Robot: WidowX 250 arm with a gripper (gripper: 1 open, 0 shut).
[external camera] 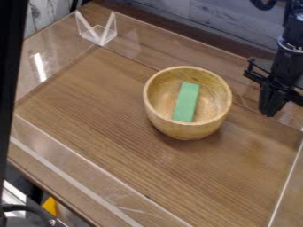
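Note:
A green block (186, 101) lies inside a wooden bowl (159, 113) at the centre of the wooden table. My black gripper (270, 108) is at the right edge, right of the bowl and apart from it. It looks shut, with nothing visible between its fingers.
Bare table (106, 168) fills the left and front. A clear angular plastic piece (99, 30) stands at the back left. A grey wall runs along the back. Cables and a small yellow object lie beyond the table's lower-left edge.

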